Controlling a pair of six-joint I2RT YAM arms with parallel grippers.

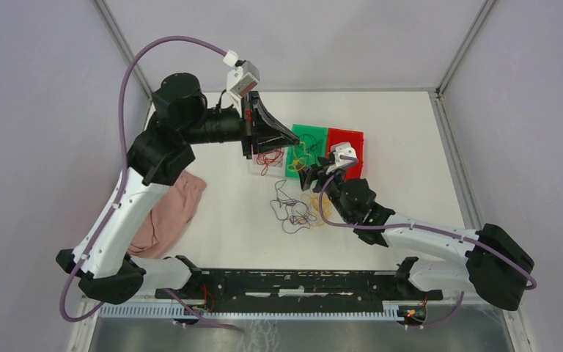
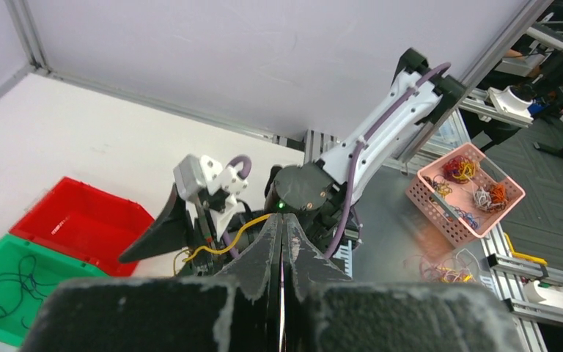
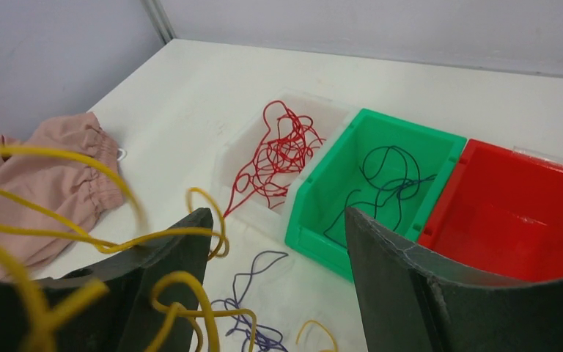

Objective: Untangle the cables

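My left gripper (image 1: 297, 141) is shut on the yellow cable (image 2: 214, 251), which trails from its tips toward the right arm. My right gripper stands open below and to the right of the left one in the top view. Loops of the yellow cable hang around its left finger (image 3: 172, 268), and its gap looks empty. On the table below lies a tangled dark cable (image 1: 293, 213), with more yellow cable (image 1: 324, 207) beside it, partly hidden by the right arm.
A clear bin holds red cable (image 3: 278, 154), partly over its rim. The green bin (image 3: 300, 220) next to it contains a dark cable (image 3: 399, 183); the red bin (image 3: 513, 205) looks empty. Pink cloth (image 1: 176, 209) lies at left. Table at right is free.
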